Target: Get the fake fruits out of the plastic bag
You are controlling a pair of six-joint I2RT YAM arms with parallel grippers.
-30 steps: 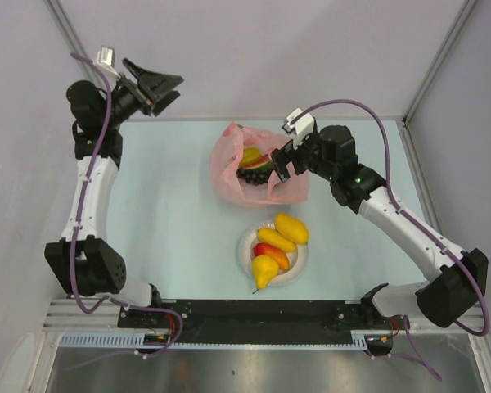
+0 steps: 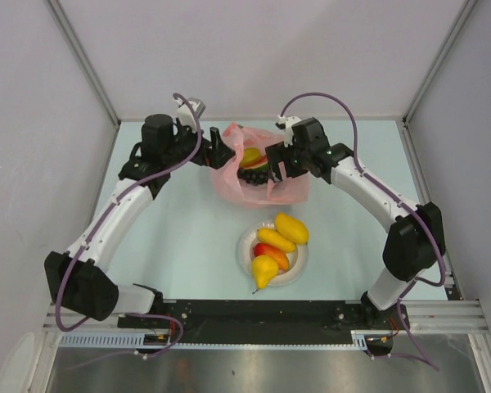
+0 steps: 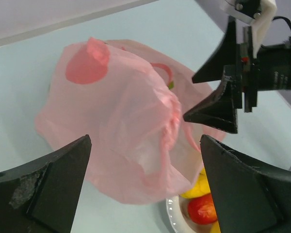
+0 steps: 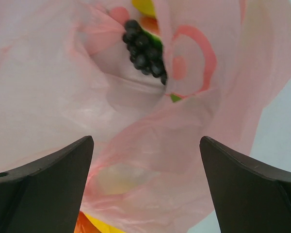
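A pink plastic bag [image 2: 241, 191] lies open towards the back of the table. Inside it are a bunch of dark grapes [image 2: 253, 176], a yellow fruit [image 2: 250, 155] and a red-and-green piece, partly covered by plastic. At the bag's left side is my left gripper [image 2: 220, 152], open; its wrist view shows the bag's wall [image 3: 121, 116] beyond the spread fingers [image 3: 51, 187]. Over the bag's right side hangs my right gripper [image 2: 276, 164], also open, with bag plastic [image 4: 160, 141] ahead of its fingers [image 4: 48, 182]. I cannot tell whether either gripper touches the bag.
In front of the bag stands a white plate [image 2: 246, 255] holding several fruits, among them a yellow pear [image 2: 264, 268] and a red-orange mango [image 2: 272, 255]. The table is bare left and right of the plate. Both grippers are close together over the bag.
My left gripper has come down and right from the back left to the bag's left side. The right gripper has shifted slightly left, its arm swinging inward. Bag and fruits look unmoved.
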